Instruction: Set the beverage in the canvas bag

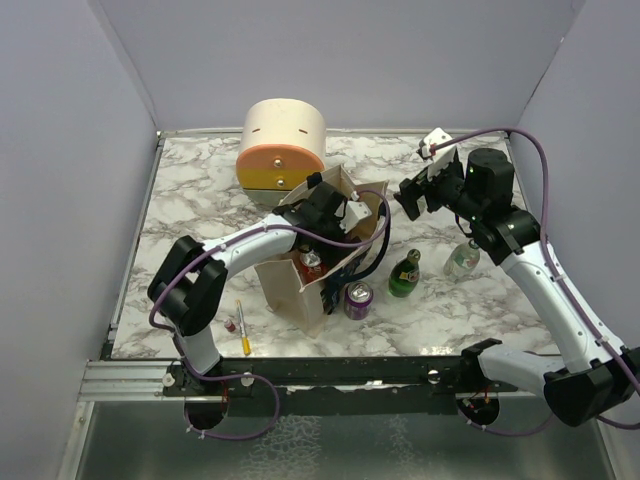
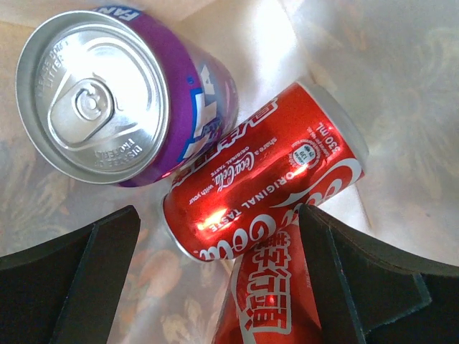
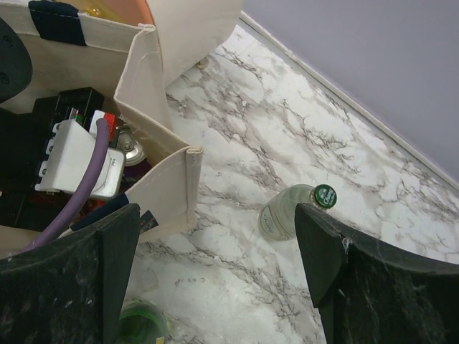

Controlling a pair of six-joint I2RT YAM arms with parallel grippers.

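Note:
The canvas bag (image 1: 295, 300) stands at centre, my left gripper down inside it, open above red Coca-Cola cans (image 2: 262, 179) and a purple can (image 2: 93, 100). My right gripper hangs open and empty right of the bag. On the marble table outside stand a purple can (image 1: 359, 300), a green bottle (image 1: 404, 275) and a clear bottle (image 1: 462, 260), also in the right wrist view (image 3: 283, 215).
A cream and orange rounded box (image 1: 280, 140) sits behind the bag. A yellow-handled tool (image 1: 244, 335) and a small red item lie at front left. The table's left and back right are mostly clear.

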